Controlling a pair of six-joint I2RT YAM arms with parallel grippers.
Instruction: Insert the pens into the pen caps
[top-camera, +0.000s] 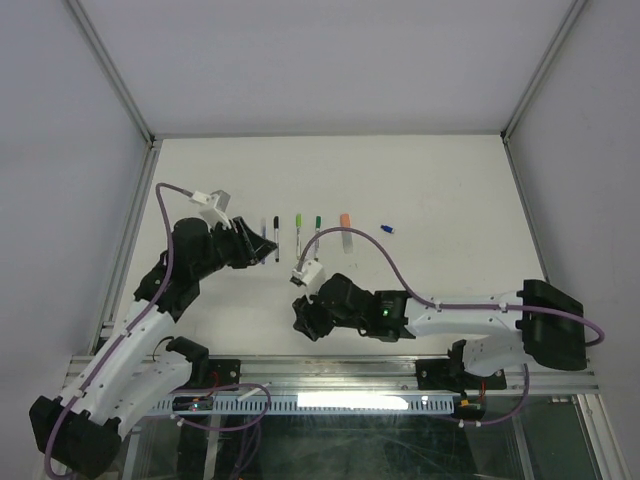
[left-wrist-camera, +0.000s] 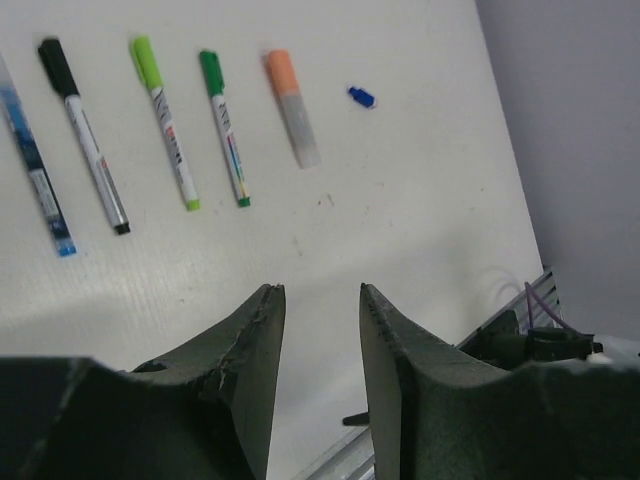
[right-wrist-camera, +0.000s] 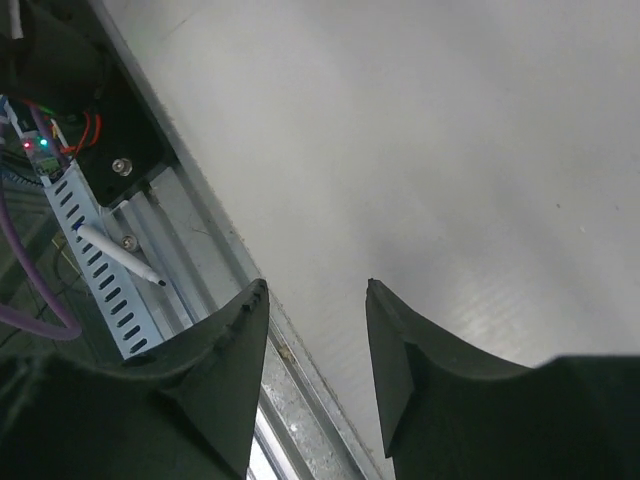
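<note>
Pens lie in a row on the white table: a blue one (left-wrist-camera: 44, 188), a black-capped one (left-wrist-camera: 98, 160), a light-green-capped one (left-wrist-camera: 169, 136), a green-capped one (left-wrist-camera: 228, 141) and an orange-capped one (left-wrist-camera: 295, 119). A small blue cap (left-wrist-camera: 361, 97) lies to their right. My left gripper stands open, empty, left of and near the row in the top view. My right gripper stands open, empty, over bare table near the front edge, in front of the pens.
A metal rail (top-camera: 300, 370) runs along the front edge, with a white stick (right-wrist-camera: 118, 252) lying on or beside the perforated strip there. The table's back and right are clear.
</note>
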